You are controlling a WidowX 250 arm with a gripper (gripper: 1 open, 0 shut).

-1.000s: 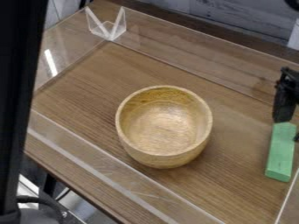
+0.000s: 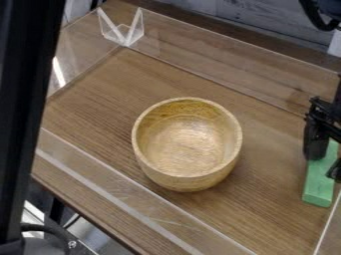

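Observation:
My black gripper [image 2: 320, 139] is at the right edge of the camera view, low over a green block [image 2: 317, 187] that lies lengthwise on the wooden surface. The gripper covers the far end of the block. Whether its fingers are open or shut on it cannot be made out.
A round wooden bowl [image 2: 186, 167] stands in the middle of the table, left of the block. A clear plastic piece [image 2: 120, 30] is at the back left. The table's left and back are mostly clear, with dark structures along the left edge.
My gripper has moved down toward the viewer and onto the far end of the green block, now covering more of it. The block and bowl look unmoved.

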